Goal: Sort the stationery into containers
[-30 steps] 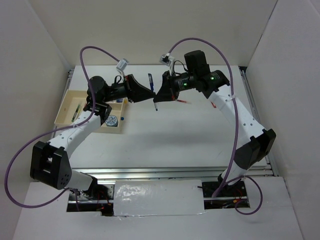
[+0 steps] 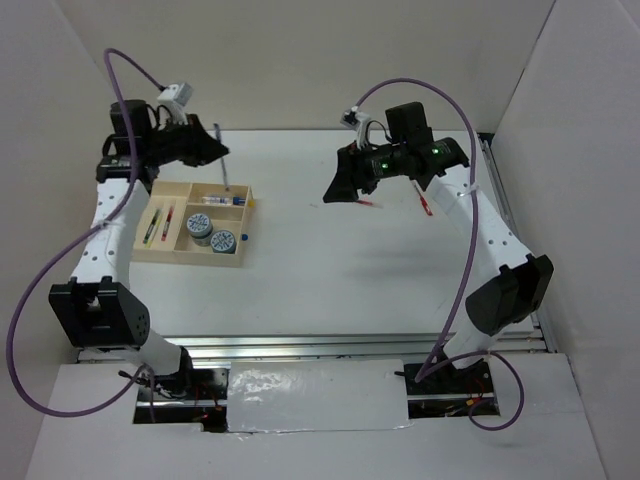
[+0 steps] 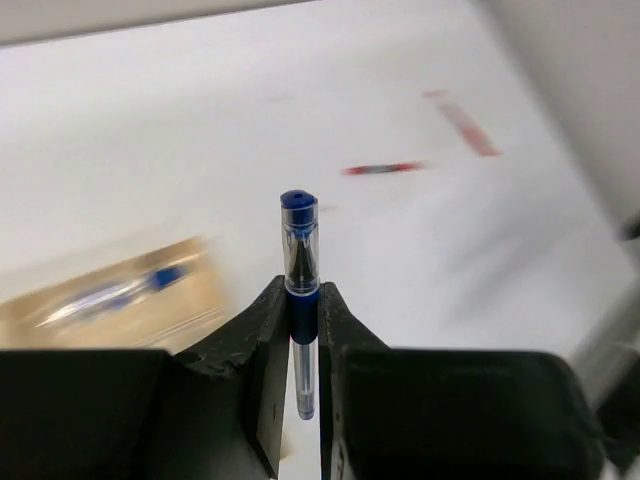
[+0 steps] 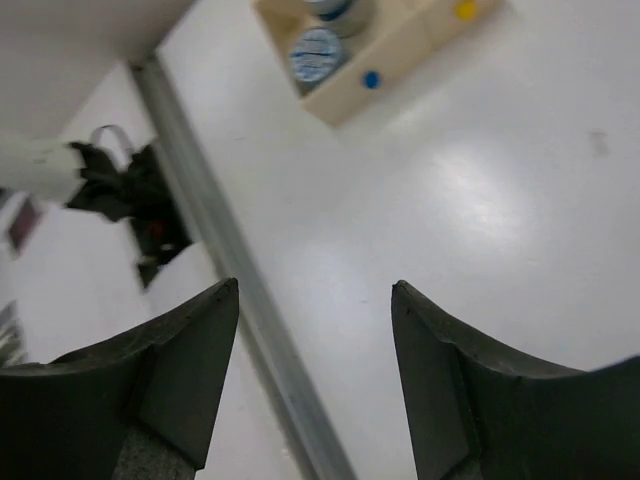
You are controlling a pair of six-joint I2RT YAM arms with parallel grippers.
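My left gripper [image 2: 216, 148] is shut on a blue-capped clear pen [image 3: 300, 255], held upright in the left wrist view, above the wooden organizer [image 2: 226, 258] at the left. The organizer holds slim green and red items [image 2: 168, 222], a clear blue-ended item [image 2: 220, 200] and round tins [image 2: 224, 241]. My right gripper [image 2: 340, 186] stands open over the middle of the table, nothing between its fingers. Small red items [image 2: 424, 205] lie on the table at the right, partly near the right arm.
White walls border the table at back, left and right [image 2: 540, 200]. The front middle of the table is clear. A metal rail [image 2: 300, 345] runs along the front edge.
My left arm has swung left with the pen, away from the right gripper and over the organizer. The right gripper has let go of the pen and shifted slightly.
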